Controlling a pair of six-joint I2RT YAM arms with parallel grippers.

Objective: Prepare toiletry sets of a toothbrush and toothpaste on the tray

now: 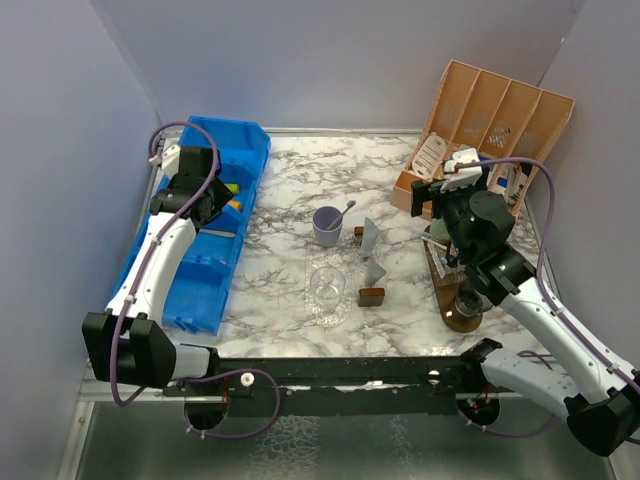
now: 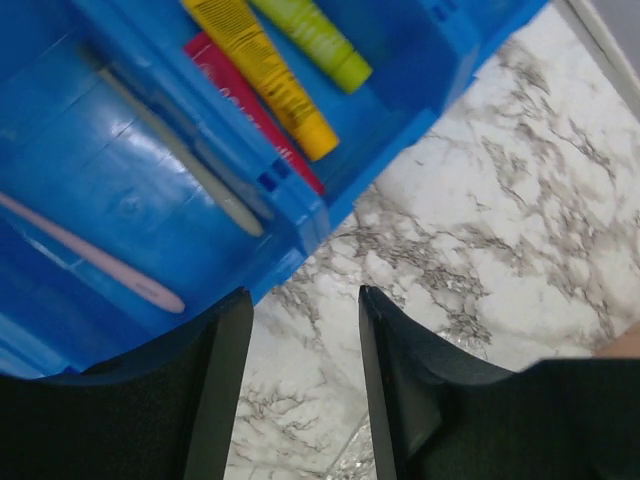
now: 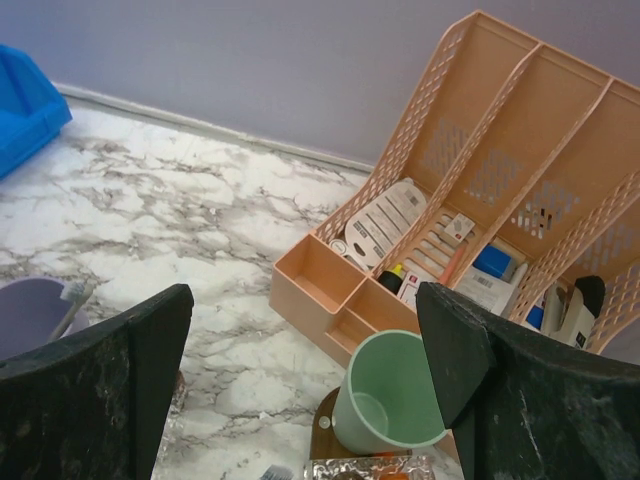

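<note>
My left gripper hangs above the edge of the blue bin (image 1: 200,290), fingers apart and nothing between them. In the left wrist view the bin holds a yellow tube (image 2: 265,75), a green tube (image 2: 315,40) and a red item (image 2: 225,80) in one compartment. A grey toothbrush handle (image 2: 180,145) and a pink one (image 2: 100,262) lie in the neighbouring compartment. A toothbrush (image 1: 345,214) leans in the purple cup (image 1: 325,228). My right gripper is open and empty, in front of the tan organizer (image 3: 320,275) and green cup (image 3: 375,390).
A clear glass (image 1: 327,284) stands on a transparent patterned base. Two grey wedge-shaped pieces (image 1: 370,238) and a brown block (image 1: 371,297) are beside it. At right, a wooden board (image 1: 446,305) carries a glass. The marble table (image 1: 300,165) is clear behind the purple cup.
</note>
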